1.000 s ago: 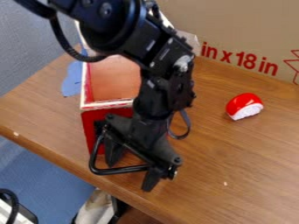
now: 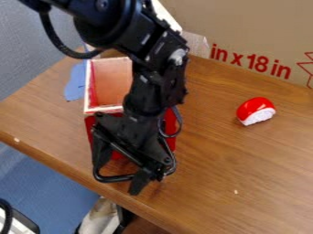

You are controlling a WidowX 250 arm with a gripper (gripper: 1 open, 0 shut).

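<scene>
My black gripper (image 2: pixel 134 174) hangs low near the front left edge of the wooden table, pointing downward in front of a red box (image 2: pixel 110 82) with a white rim and pale pink interior, which the arm partly hides. Whether the fingers are open or shut, or hold anything, I cannot tell. A red-and-white round object (image 2: pixel 254 111) lies alone on the right side of the table.
A blue cloth (image 2: pixel 75 84) lies left of the box. A cardboard panel (image 2: pixel 251 32) stands at the back. The table's left edge drops to a blue surface. The right half is mostly clear.
The arm and gripper have shifted slightly left and turned a little over the last second. The box and the red-and-white object look unmoved.
</scene>
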